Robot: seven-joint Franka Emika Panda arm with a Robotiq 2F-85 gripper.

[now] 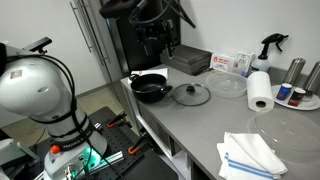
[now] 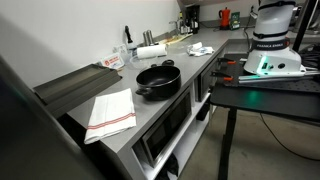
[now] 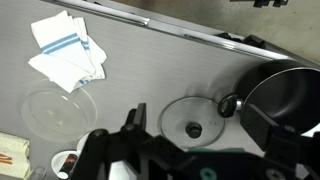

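Note:
My gripper is open and empty, pointing down high over the counter. In exterior view 1 the gripper (image 1: pixel 155 48) hangs above the black pot (image 1: pixel 152 92), well clear of it. Seen from the wrist, the pot (image 3: pixel 290 95) lies to the right, partly behind the gripper. A clear glass lid (image 3: pixel 188 122) with a black knob rests flat on the counter beside the pot, below the fingers. On the other side lies a folded white towel (image 3: pixel 68 52) with blue stripes. A second towel (image 2: pixel 110 115) with red stripes is near the pot in exterior view 2.
A clear bowl (image 1: pixel 228 84), a paper towel roll (image 1: pixel 260 90) and a large clear lid (image 1: pixel 288 135) sit along the counter. Toward the wall stand a spray bottle (image 1: pixel 268 48) and a tray of small jars (image 1: pixel 297 95). Bare counter (image 1: pixel 195 135) separates the glass lid and blue-striped towel.

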